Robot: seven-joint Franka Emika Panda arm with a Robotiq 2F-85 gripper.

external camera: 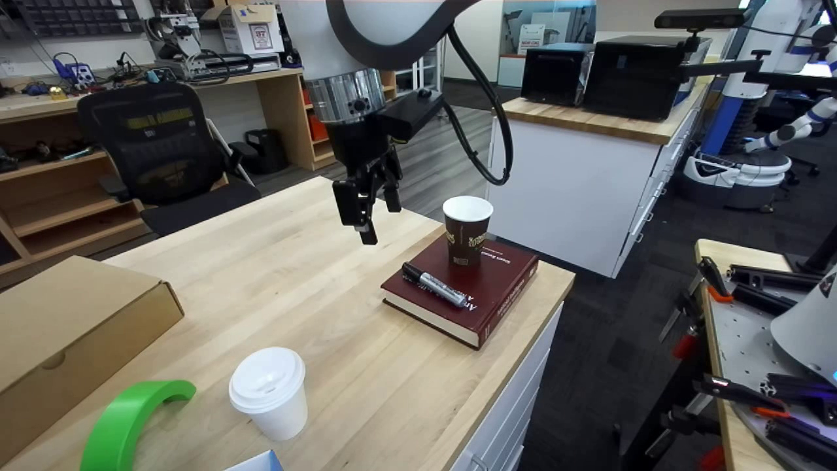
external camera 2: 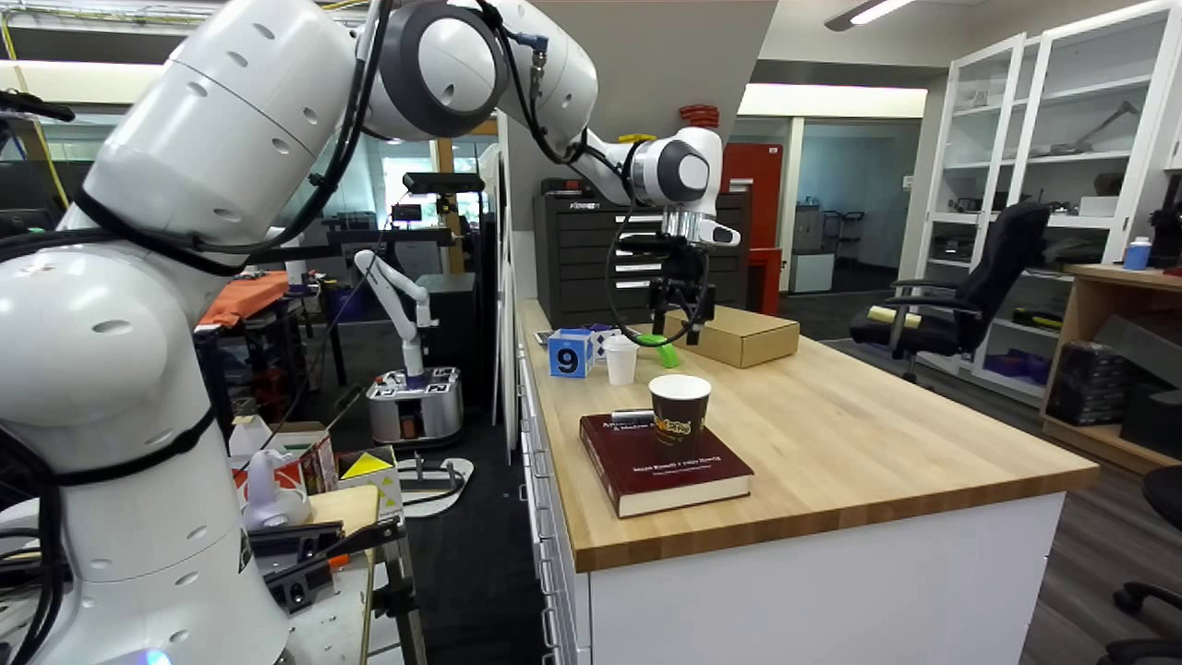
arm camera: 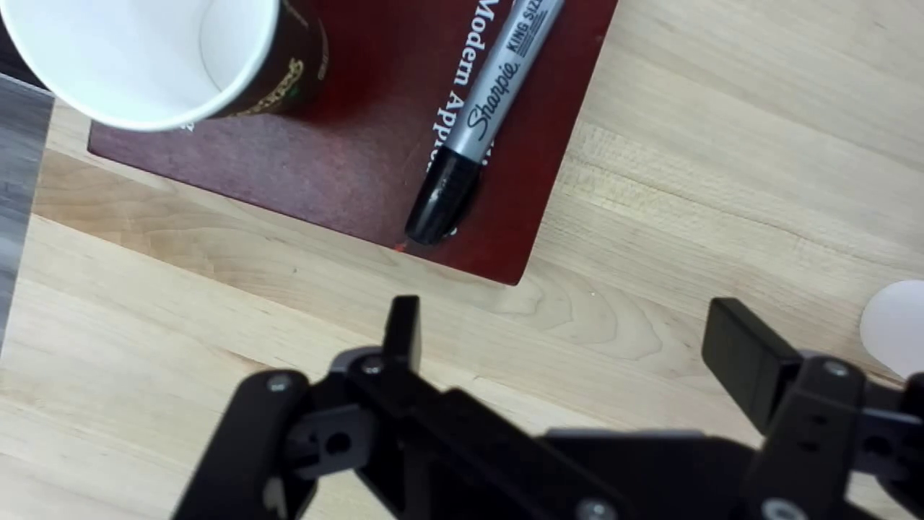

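My gripper hangs above the wooden table, its two fingers wide apart and only bare wood visible between them. Ahead of it in the wrist view lies a dark red book (arm camera: 364, 186). On the book rests a grey marker with a black cap (arm camera: 443, 195), the cap pointing toward my gripper. A brown paper cup with a white inside (external camera: 467, 239) stands upright on the same book, beside the marker. In exterior view 1 the gripper (external camera: 380, 220) is to the left of the book, well above the tabletop. It touches none of these things.
A white lidded cup (external camera: 271, 392), a green arch (external camera: 129, 420) and a cardboard box (external camera: 86, 330) occupy the near left of the table. A blue box with a 9 (external camera 2: 571, 353) stands by the table edge. The table's middle (external camera: 290, 251) is clear.
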